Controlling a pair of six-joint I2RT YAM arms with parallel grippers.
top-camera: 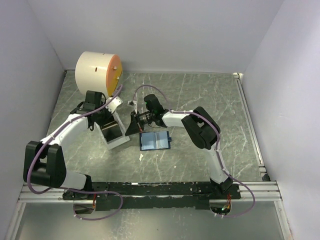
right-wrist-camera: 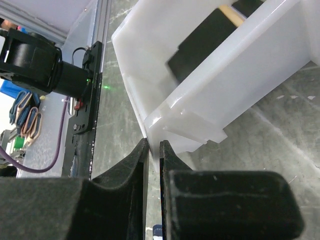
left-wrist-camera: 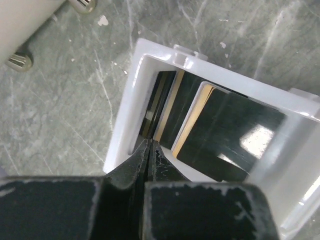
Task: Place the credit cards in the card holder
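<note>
A white open box stands left of centre, holding dark cards with tan edges. My left gripper is over the box, its fingers closed; whether anything sits between them I cannot tell. My right gripper is shut on a corner of the white box. Beside the box at centre lies an open card holder with pale blue sleeves and a dark border.
A cream cylindrical container with an orange and yellow face stands at the back left. The right part of the marble surface and its back middle are clear. Walls enclose the workspace.
</note>
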